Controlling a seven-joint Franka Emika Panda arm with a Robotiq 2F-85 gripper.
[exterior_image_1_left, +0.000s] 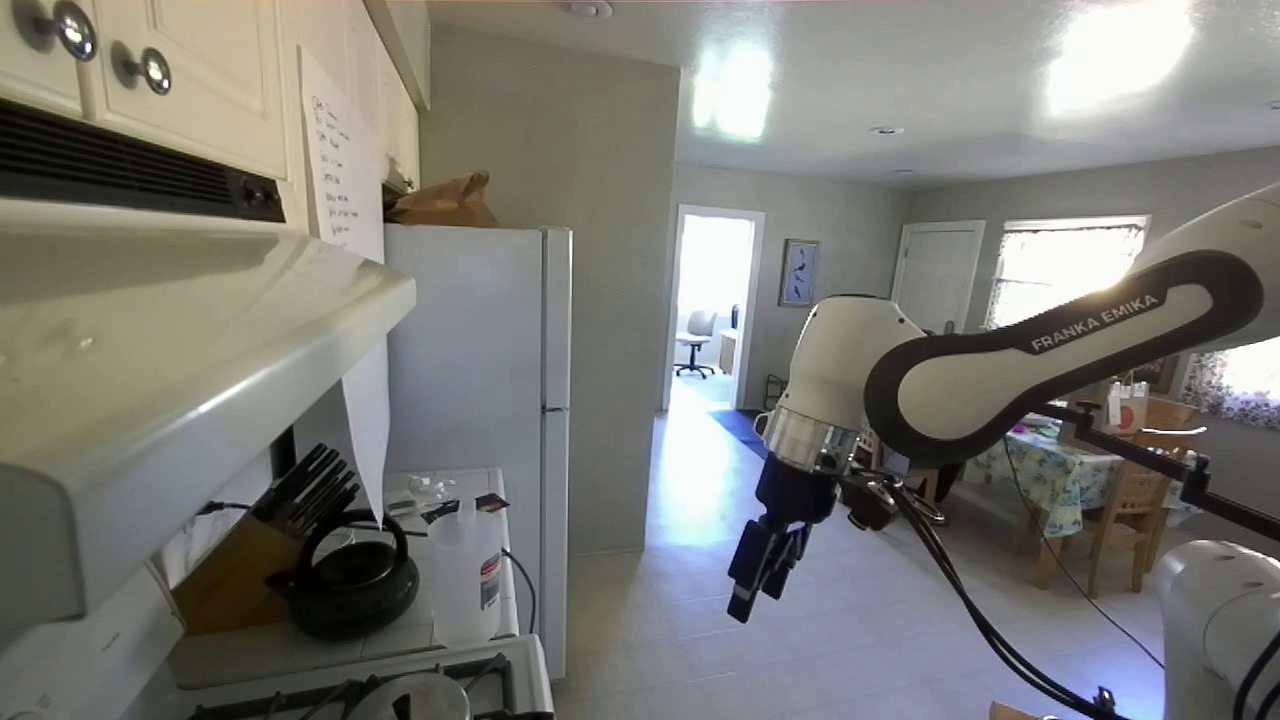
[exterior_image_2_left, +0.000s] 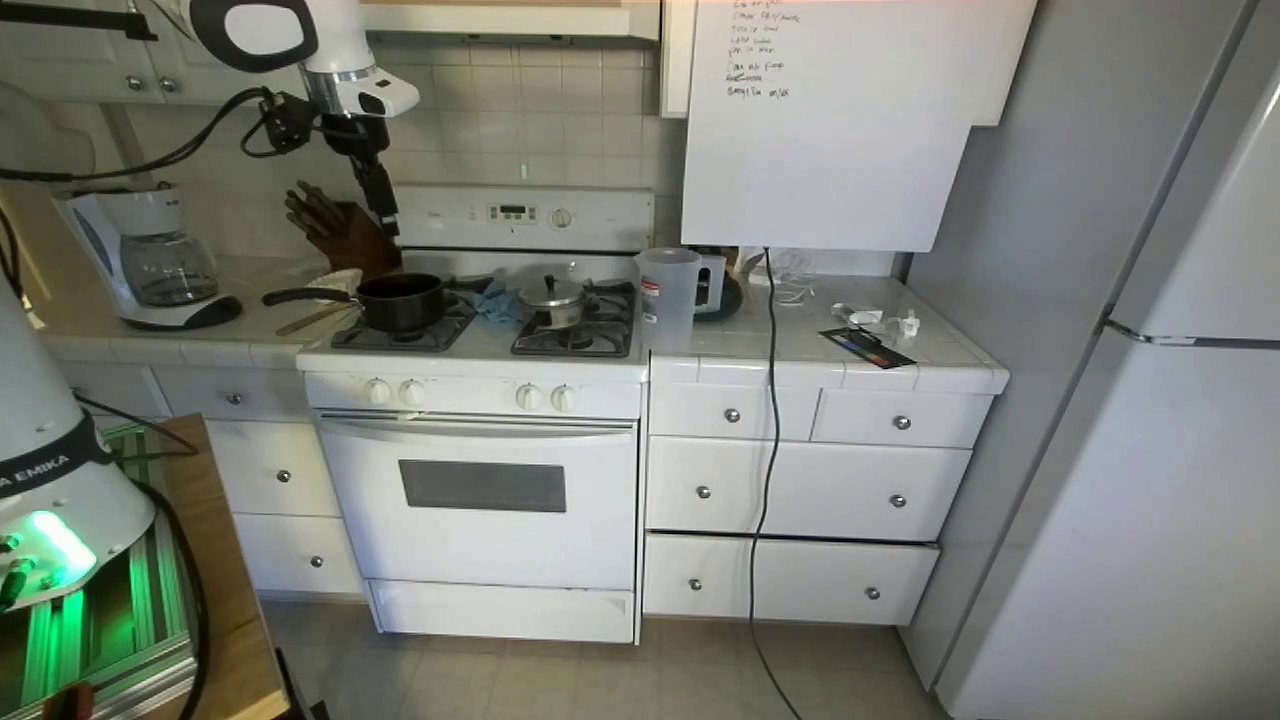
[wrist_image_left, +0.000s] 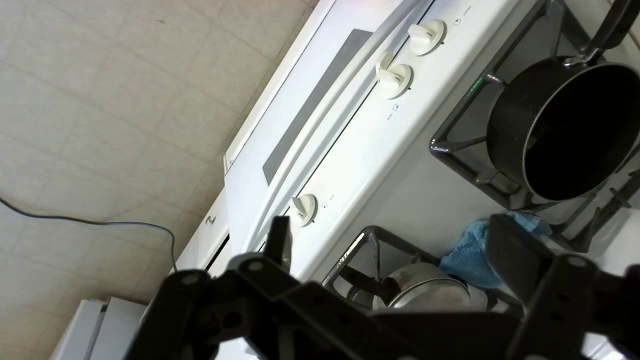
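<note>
In the wrist view my gripper stands open above the front of the stove, its two fingers wide apart with nothing between them. Beyond one finger, a blue cloth (wrist_image_left: 471, 255) lies on the stovetop. A small lidded silver pot (wrist_image_left: 429, 288) sits on one burner, partly hidden by the gripper. On another burner rests a black saucepan (wrist_image_left: 510, 126), which looks empty apart from its dark, hard-to-see bottom. Exterior view 1 has the gripper (exterior_image_1_left: 758, 590) pointing down in free air, touching nothing.
A clear pitcher (exterior_image_2_left: 669, 294) stands right of the stove (exterior_image_2_left: 480, 504). Behind are a dark kettle (exterior_image_1_left: 356, 588) and a knife block (exterior_image_1_left: 234, 570). The range hood (exterior_image_1_left: 228, 360) juts out overhead. A coffee maker (exterior_image_2_left: 150, 258) occupies the left counter. Open floor lies before the stove.
</note>
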